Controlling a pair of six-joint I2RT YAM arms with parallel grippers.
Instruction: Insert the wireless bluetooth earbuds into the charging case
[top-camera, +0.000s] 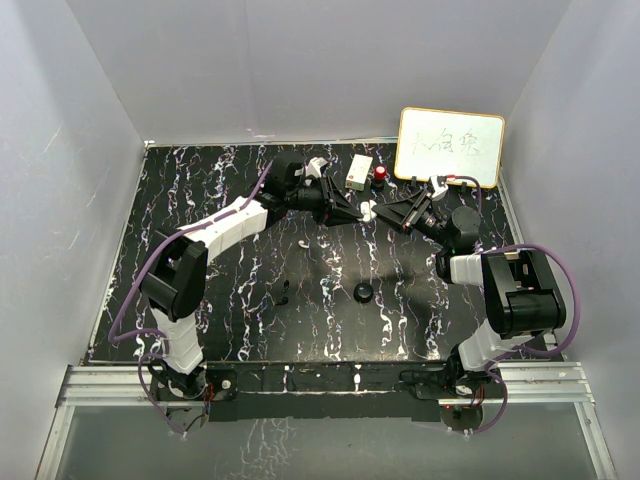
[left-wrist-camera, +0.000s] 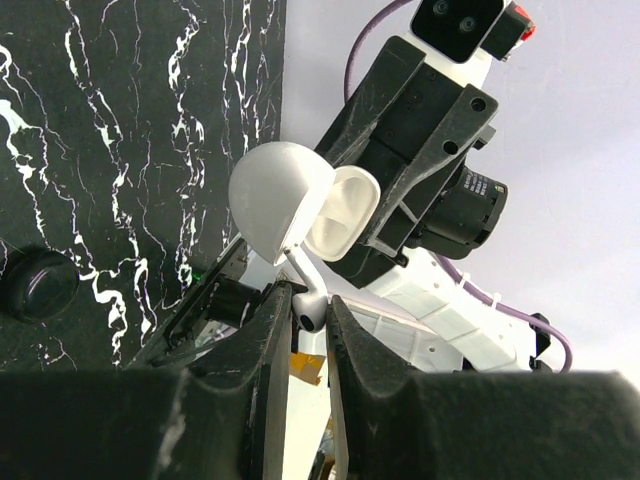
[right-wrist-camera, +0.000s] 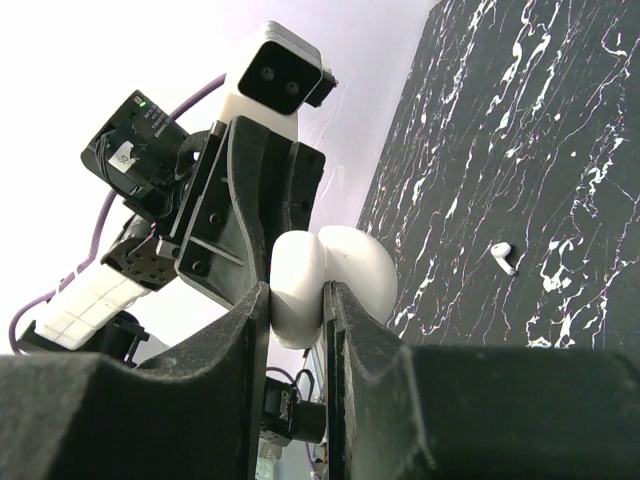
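Note:
Both grippers meet above the table's middle. My left gripper is shut on a white earbud (left-wrist-camera: 308, 300), its stem angled up toward the open white charging case (left-wrist-camera: 340, 210), whose rounded lid (left-wrist-camera: 270, 200) is raised. My right gripper is shut on the case (right-wrist-camera: 296, 285), its lid seen upright between the fingertips, with the larger rounded body behind it in the right wrist view. The earbud is hidden there. A second earbud (right-wrist-camera: 505, 255) lies on the dark table, left of centre in the top view.
A black round container (top-camera: 364, 292) sits nearer the front, a small dark object (top-camera: 283, 295) to its left. A white box (top-camera: 358, 170), a red-topped item (top-camera: 380, 175) and a whiteboard (top-camera: 448, 145) stand at the back. Much of the marble-pattern table (top-camera: 240, 320) is clear.

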